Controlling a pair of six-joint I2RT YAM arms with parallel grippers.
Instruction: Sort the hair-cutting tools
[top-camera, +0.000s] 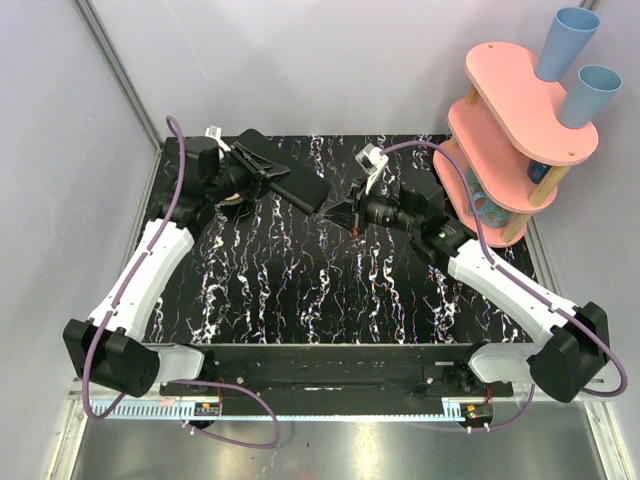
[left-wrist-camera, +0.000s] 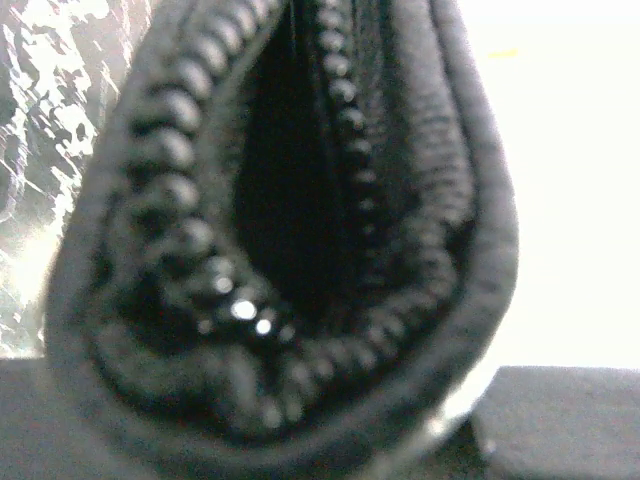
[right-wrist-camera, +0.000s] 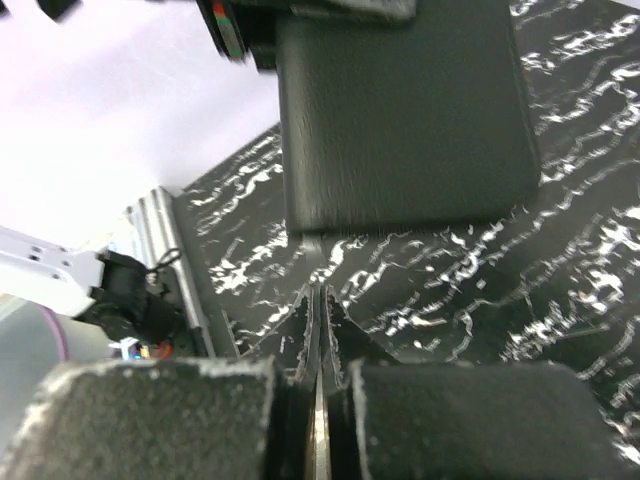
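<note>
A black zippered case (top-camera: 300, 185) is held up above the dark table, tilted, its lower end toward the middle. My left gripper (top-camera: 268, 175) is shut on it from the side. In the left wrist view the unzipped mouth of the case (left-wrist-camera: 300, 190) fills most of the picture, with zipper teeth on both sides and a dark inside; no tools show in it. My right gripper is shut with nothing between its fingers. It points at the case's lower end, a short way off, and in the right wrist view the case (right-wrist-camera: 400, 140) hangs beyond its fingertips.
Partly hidden beneath the left arm is a round bowl (top-camera: 232, 199). At the right stands a pink tiered shelf (top-camera: 525, 100) with two blue cups (top-camera: 566, 42) on top and more items on lower levels. The front half of the marbled table (top-camera: 310, 300) is clear.
</note>
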